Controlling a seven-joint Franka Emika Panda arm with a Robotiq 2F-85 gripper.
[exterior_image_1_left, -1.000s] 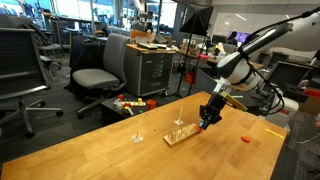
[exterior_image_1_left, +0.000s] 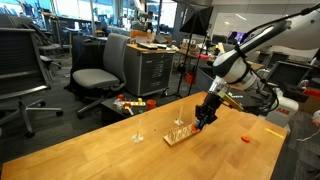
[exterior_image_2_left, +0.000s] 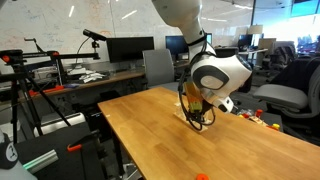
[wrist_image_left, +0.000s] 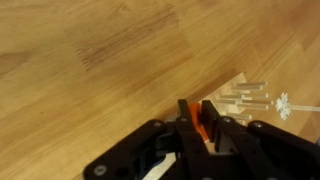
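A wooden peg board (exterior_image_1_left: 180, 134) with several upright pegs lies on the table, also seen at the right of the wrist view, where its pegs (wrist_image_left: 247, 98) show clearly. My gripper is shut on a small red-orange object (wrist_image_left: 202, 122), held at the near corner of the board. In exterior view 1 the gripper (exterior_image_1_left: 201, 124) is low over the board's right end. Whether the red object touches the board, I cannot tell. In exterior view 2 the arm largely hides the board and the gripper's tips.
Another red piece (exterior_image_1_left: 245, 139) lies to the right on the table. A red piece (exterior_image_2_left: 202, 177) shows at the front edge in exterior view 2. White stands (wrist_image_left: 283, 106) are near the board. The table's left end is clear.
My gripper has shifted very slightly left and down at the board's right end. The board has not visibly moved.
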